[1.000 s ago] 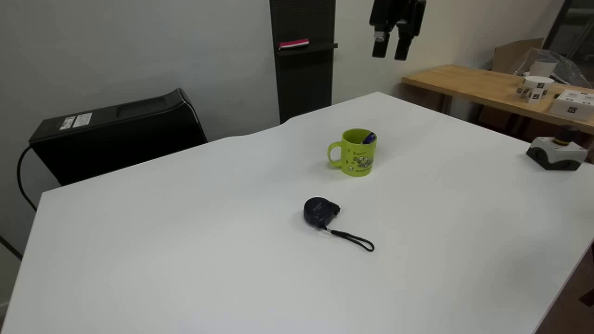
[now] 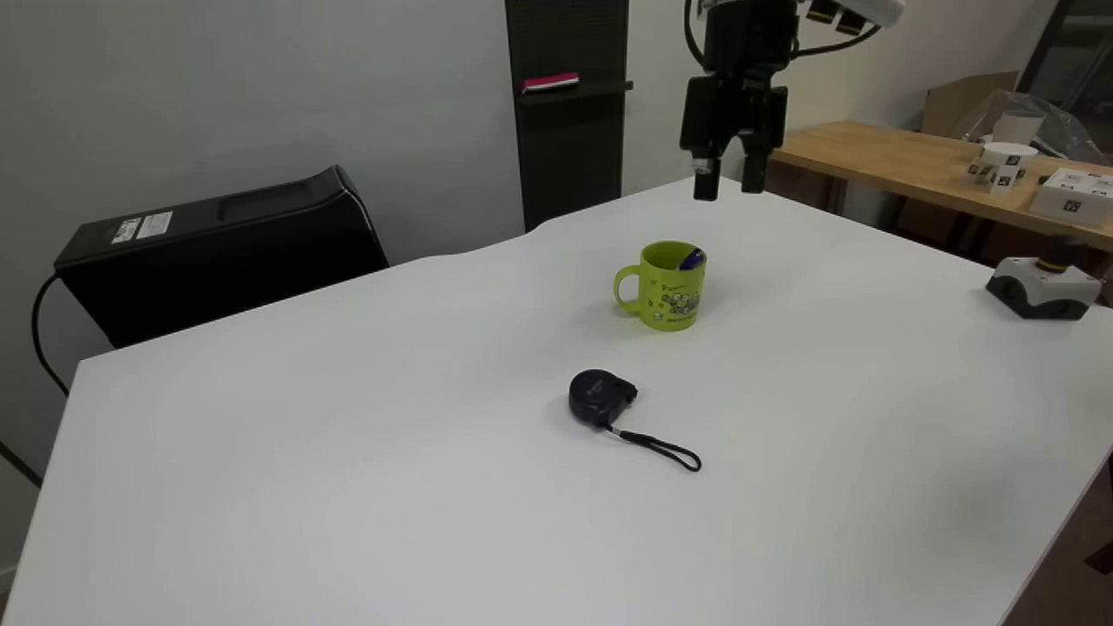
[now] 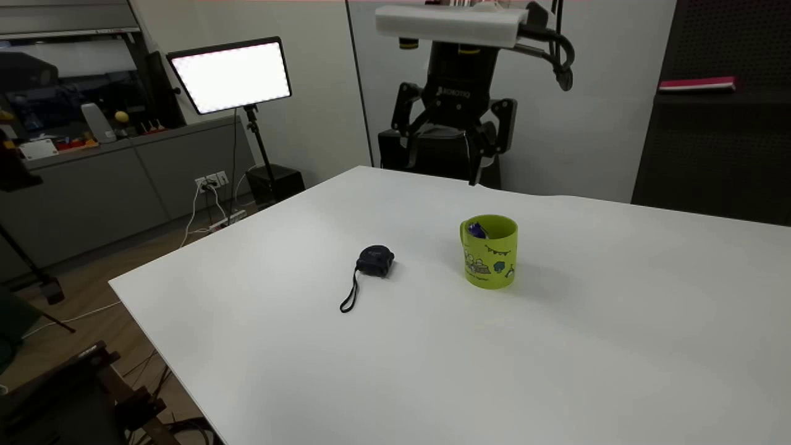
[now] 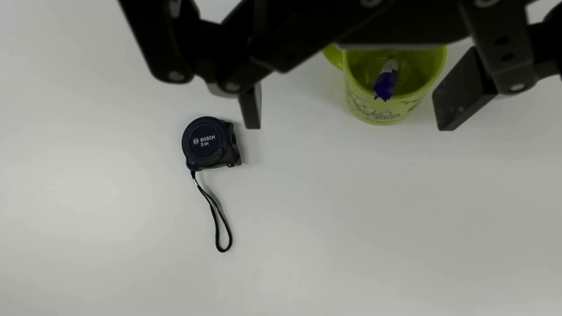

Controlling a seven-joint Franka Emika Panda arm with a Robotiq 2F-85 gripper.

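A lime-green mug stands upright on the white table, its handle toward the left in exterior view 1. Inside it leans a blue-tipped marker, with only its upper end showing. A dark Bosch tape measure lies flat some way from the mug, its wrist strap looped on the tabletop. Above the table hangs my gripper, open and empty, clear of both objects. In the wrist view its fingers spread wide, and its linkage covers the far part of the mug.
Most of the white table is bare. At its right edge in exterior view 1 sits a grey button box. A wooden side table and a black case stand beyond the edges.
Over the last second my gripper has come down toward the table, staying open. The mug and the tape measure have kept their places.
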